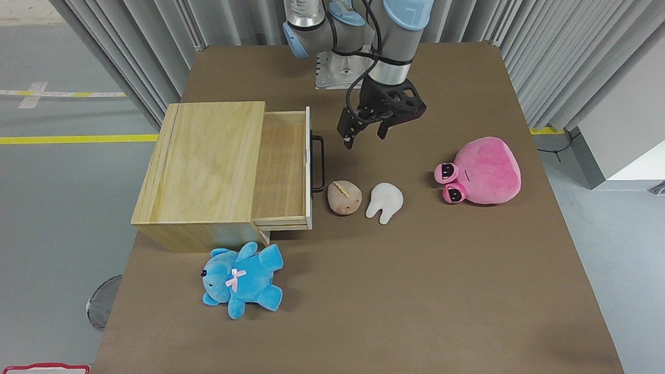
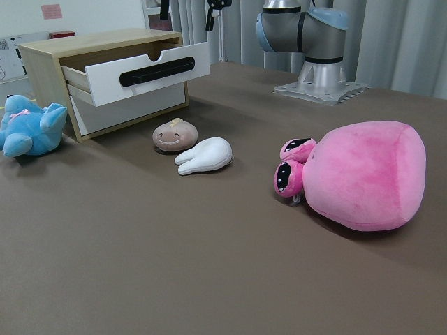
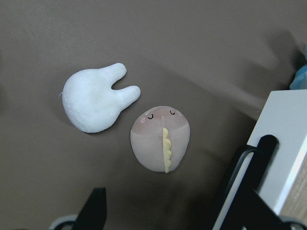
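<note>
My gripper (image 1: 365, 138) hangs open above the table behind the small plush toys, with nothing between its fingertips; in the wrist view both fingers show at the bottom. The wooden cabinet (image 1: 197, 162) has its drawer (image 1: 280, 168) pulled out, empty, with a black handle (image 2: 157, 70). Beside it lie a round beige plush (image 1: 344, 201) with a face and a white tooth-shaped plush (image 1: 386, 197), both below the gripper in the wrist view (image 3: 93, 100).
A blue bear (image 1: 249, 280) lies at the cabinet's near end. A large pink plush (image 1: 483, 171) lies to the right. The front and right near part of the table (image 1: 436, 299) is clear.
</note>
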